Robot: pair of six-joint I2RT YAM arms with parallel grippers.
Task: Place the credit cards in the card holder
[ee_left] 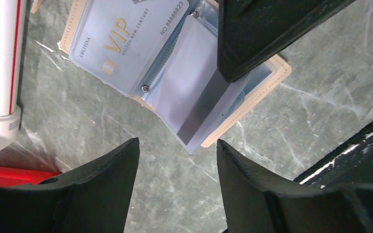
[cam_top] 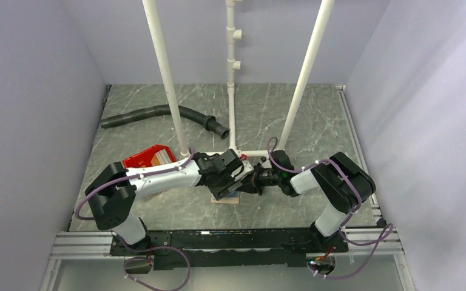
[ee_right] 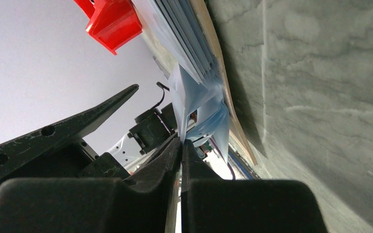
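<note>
The card holder point(cam_top: 224, 200) lies on the grey table, mostly hidden under the grippers in the top view. A pale VIP card point(ee_left: 126, 43) fills one of its clear pages. Another page point(ee_left: 187, 82), showing a dark stripe, is raised and bent. My right gripper is shut on the thin edge of a clear sleeve point(ee_right: 187, 92), and its dark finger point(ee_left: 252, 39) reaches over the holder. Above the holder, my left gripper stands with its fingers apart and the corner of the raised page between their tips.
A red box point(cam_top: 135, 160) with cards point(cam_top: 162, 157) stands to the left. White pipes point(cam_top: 231, 121) rise behind the holder, and a black hose point(cam_top: 151, 113) lies further back. Clear table extends at the front and right.
</note>
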